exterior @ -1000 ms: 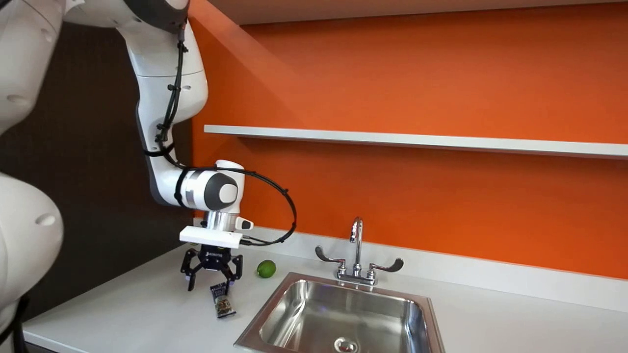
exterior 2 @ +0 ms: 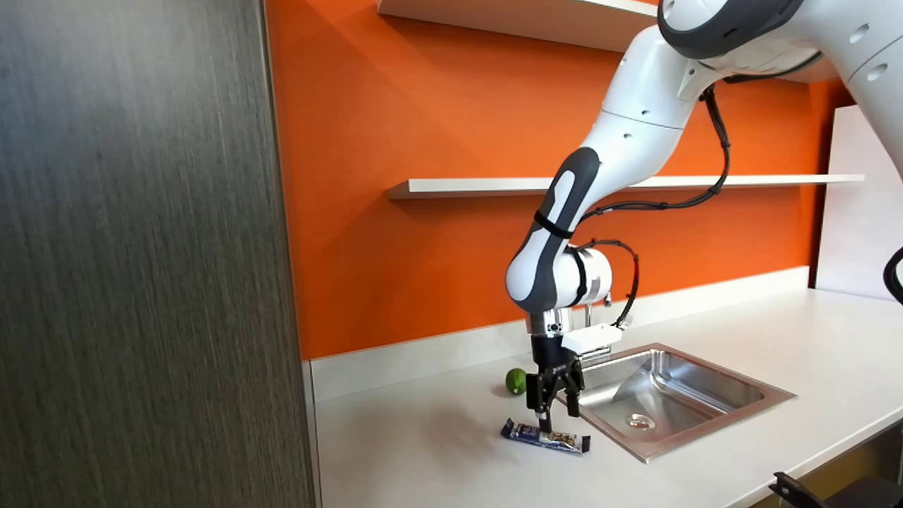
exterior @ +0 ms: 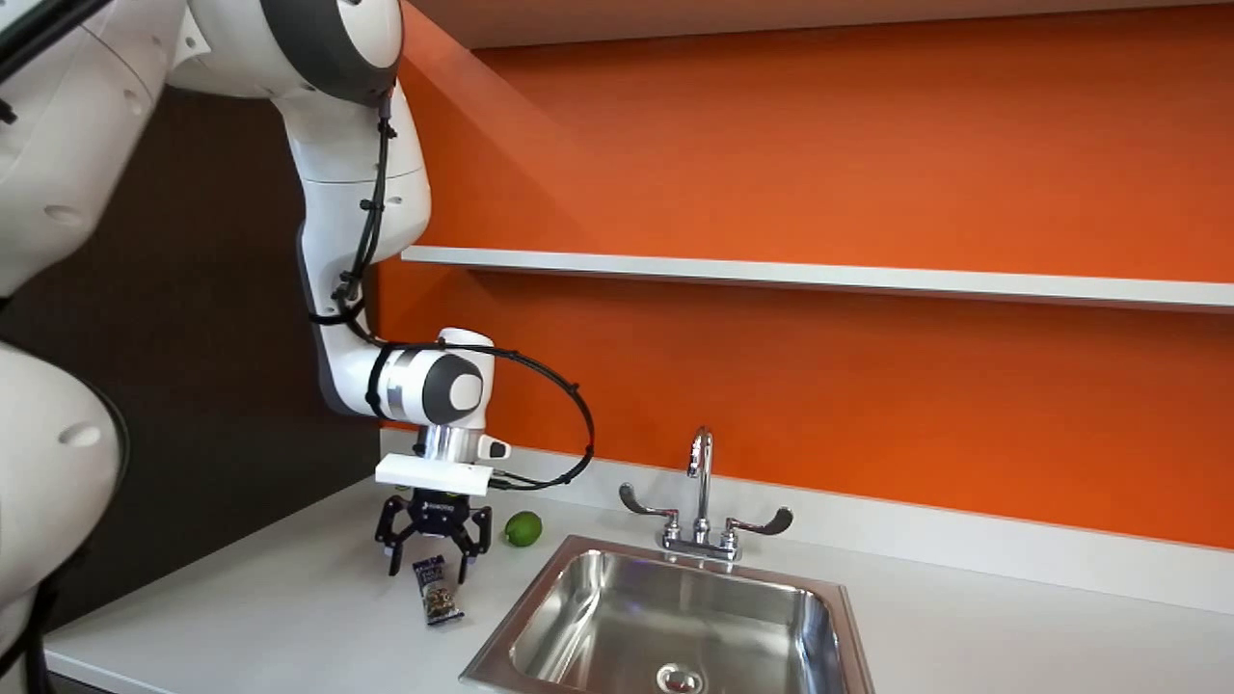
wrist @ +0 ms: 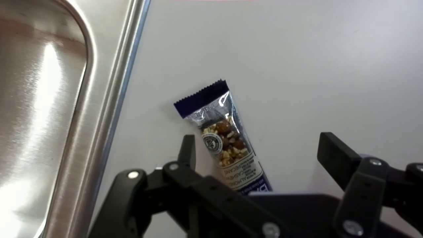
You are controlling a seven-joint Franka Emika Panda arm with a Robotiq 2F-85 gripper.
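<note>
A nut bar in a clear and dark-blue wrapper (wrist: 228,142) lies flat on the counter, left of the sink in exterior view 1. My gripper (exterior: 429,569) hangs above the wrapper's far end, its fingers spread to either side with nothing held. In the wrist view the open gripper has the bar between its two fingers, closer to the left one; the bar's lower end is hidden behind the gripper body. From the side, in exterior view 2, the bar (exterior 2: 546,437) lies under the fingertips. Whether the fingertips touch the counter I cannot tell.
A green lime (exterior: 523,528) rests on the counter behind and right of the gripper. The steel sink (exterior: 491,659) with its faucet (exterior: 703,486) is to the right. A dark panel (exterior: 220,347) bounds the left side, and a white shelf (exterior: 810,274) runs above.
The arm and open gripper have shifted right and slightly lower in exterior view 1, so the bar now sits between the fingers. Bar and lime have stayed put.
</note>
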